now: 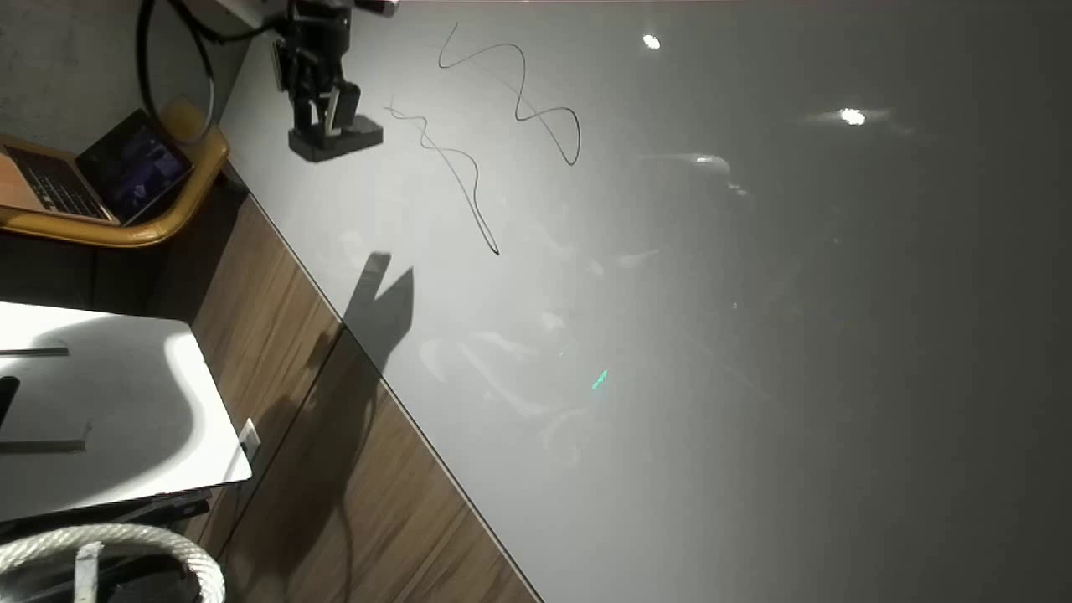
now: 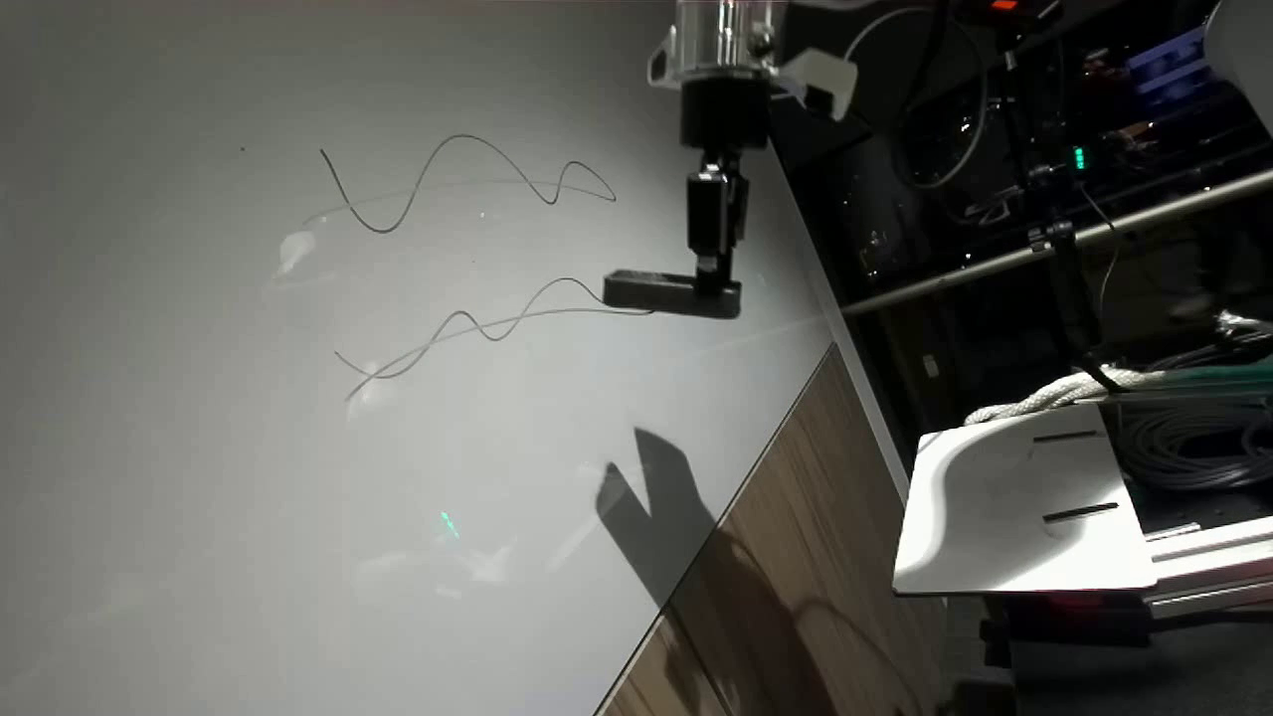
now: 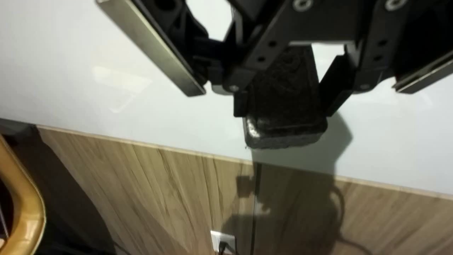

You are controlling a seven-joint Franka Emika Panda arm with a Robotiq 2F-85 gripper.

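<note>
My gripper is shut on a dark, oblong block that looks like a whiteboard eraser (image 3: 288, 97), its near end jutting out between the fingers. Exterior view 2 has the eraser (image 2: 650, 290) held crosswise below the wrist, in front of the lower wavy line's right end. From the other side, the eraser (image 1: 337, 137) hangs left of the drawn lines. The pale whiteboard (image 1: 754, 352) carries two thin, wavy dark lines, one upper line (image 1: 523, 75) and one lower line (image 1: 472, 191). Whether the eraser touches the board cannot be told; its shadow falls well apart from it.
Wood panelling (image 1: 291, 402) borders the board along a slanted edge. A white slotted platform (image 2: 1014, 501) stands near the arm's base side. A laptop (image 1: 131, 171) rests by a yellow-edged chair (image 1: 151, 233). Most of the board is free of objects.
</note>
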